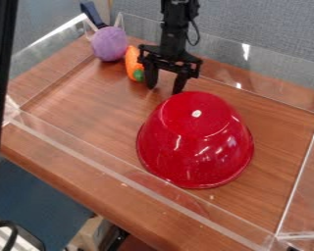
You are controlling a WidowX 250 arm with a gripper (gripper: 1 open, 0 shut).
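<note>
My black gripper (165, 76) hangs low over the back middle of the wooden tray floor (94, 127), just right of an orange carrot-like toy (133, 61) with a green end. Its fingers are open. A purple round object (109, 44) with a dark blue handle sits at the back left. A large red bowl (196, 137), upside down, fills the front right.
Clear plastic walls (251, 56) border the wooden surface on the sides in view. The left middle of the floor is free, as is a strip at the back right.
</note>
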